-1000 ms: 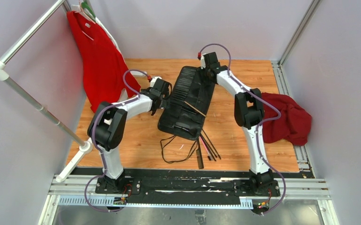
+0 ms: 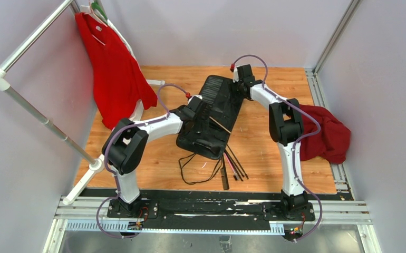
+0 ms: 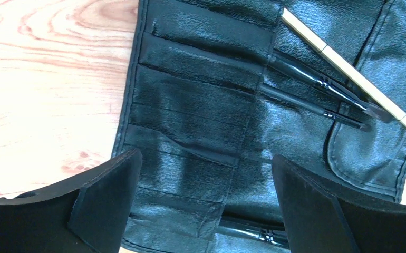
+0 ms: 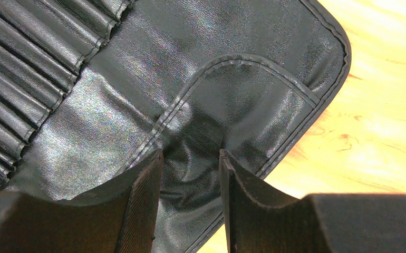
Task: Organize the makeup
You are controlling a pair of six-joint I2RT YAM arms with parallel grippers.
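A black brush roll (image 2: pixel 218 108) lies unrolled on the wooden table, its row of slim pockets along the left side. My left gripper is open over the lower pockets, with nothing between its fingers. In the left wrist view, two dark brushes (image 3: pixel 301 71) (image 3: pixel 311 105) and a thicker brush (image 3: pixel 251 231) stick out of pockets. Across the roll lies a pale wooden stick (image 3: pixel 348 68). Over the flap (image 4: pixel 243 105) at the roll's far right end, my right gripper stands open and empty, its fingertips close to the leather.
Several thin brushes (image 2: pixel 236 163), a dark flat comb-like piece (image 2: pixel 224 178) and a looped cord (image 2: pixel 190 179) lie in front of the roll. Red cloth (image 2: pixel 325 134) is bundled at the right; red clothing (image 2: pixel 114 68) hangs at the left.
My left gripper has moved right and toward the front, from the roll's left edge to over its pockets. The right gripper has shifted slightly right and frontward. The roll's near end moved slightly.
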